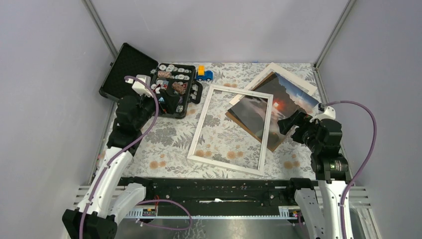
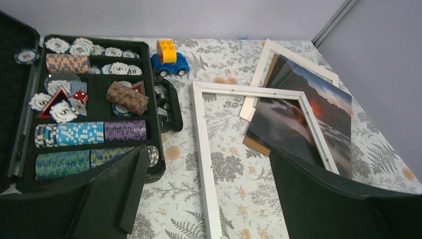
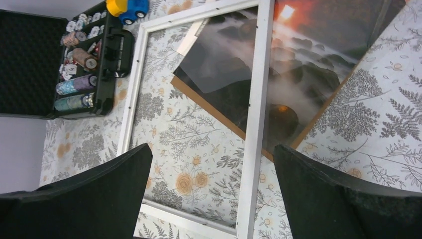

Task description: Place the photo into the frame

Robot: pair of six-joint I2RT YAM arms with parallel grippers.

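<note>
An empty white frame [image 1: 202,120] lies in the middle of the table, its right side resting across the photo. The photo [image 1: 286,107], a dark landscape with a glowing orange spot, is set at a slant on a brown board [image 3: 208,106]. Beneath these, a cream-white mat [image 2: 263,58] shows at the back. My left gripper is open and empty, held above the table near the chip case. Over the right part of the frame and the photo, my right gripper hangs open with nothing between its fingers.
At the back left an open black case [image 1: 185,94] holds several poker chips, its lid [image 1: 128,72] tilted back. A blue and yellow toy car [image 1: 204,74] stands beside it. Patterned tabletop [image 1: 161,157] is bare at the front left. Walls bound the back and sides.
</note>
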